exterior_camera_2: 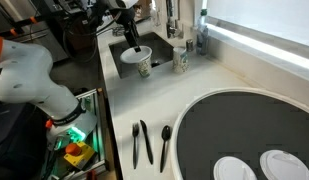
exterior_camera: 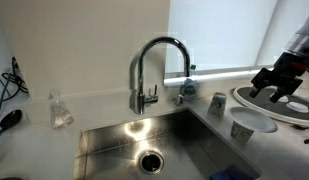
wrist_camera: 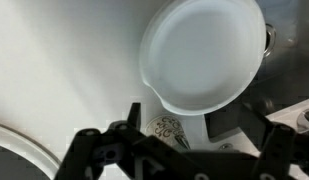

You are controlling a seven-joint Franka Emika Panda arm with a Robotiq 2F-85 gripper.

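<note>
My gripper (exterior_camera: 268, 87) is open with nothing between its fingers, above and slightly to the right of a white plate or shallow bowl (exterior_camera: 254, 121) in exterior view 1. The white dish rests by the sink's edge; in exterior view 2 it sits on top of a patterned cup (exterior_camera_2: 145, 69). In the wrist view the round white dish (wrist_camera: 202, 50) lies ahead of the spread fingers, apart from them. Between the fingers' line of sight, a second patterned cup (wrist_camera: 168, 130) shows below the dish, partly covered by the gripper body.
A steel sink (exterior_camera: 104, 145) with a tall faucet (exterior_camera: 141, 75) lies left of the dish. A fork (exterior_camera_2: 135, 145), a knife (exterior_camera_2: 147, 143) and a spoon (exterior_camera_2: 165, 146) lie on the counter. White plates (exterior_camera_2: 234, 168) rest on a large dark round tray (exterior_camera_2: 224, 120).
</note>
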